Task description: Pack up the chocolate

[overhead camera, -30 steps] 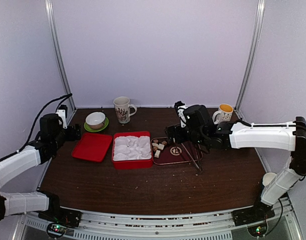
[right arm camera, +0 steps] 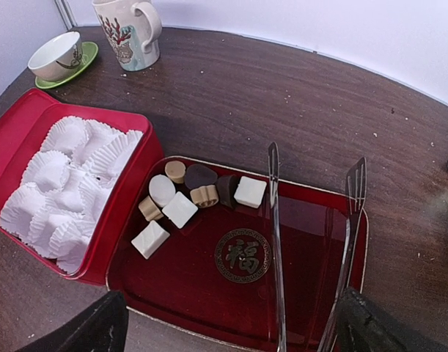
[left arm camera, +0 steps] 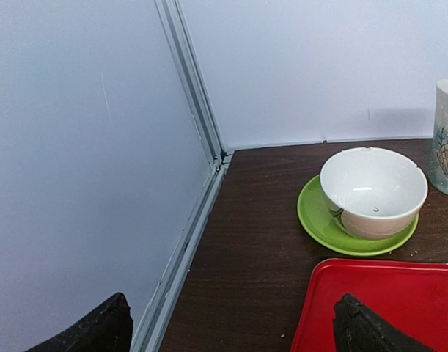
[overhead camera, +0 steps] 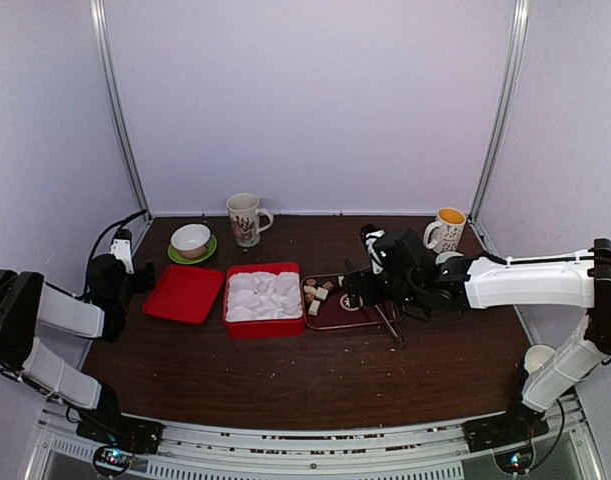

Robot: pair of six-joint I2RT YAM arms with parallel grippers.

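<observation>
A red box [right arm camera: 96, 263] full of white paper cups [right arm camera: 62, 191] stands mid-table, its red lid [overhead camera: 183, 295] to its left. A dark red tray [right arm camera: 180, 271] holds several white and brown chocolates [right arm camera: 180, 210] near its left and back, plus one pair of metal tongs [right arm camera: 277, 249] on the right. My right gripper is open above the tray, nothing between its fingers. My left gripper is open at the left side of the table, beside the lid, holding nothing.
A white bowl [left arm camera: 372, 183] on a green saucer and a mug [overhead camera: 243, 222] stand at the back left; an orange-lined mug [overhead camera: 445, 232] is at the back right. The front of the table is clear.
Both arms have moved: the left has pulled back a little and its elbow is higher; the right gripper has shifted slightly right and down in the top view. The objects are unmoved.
</observation>
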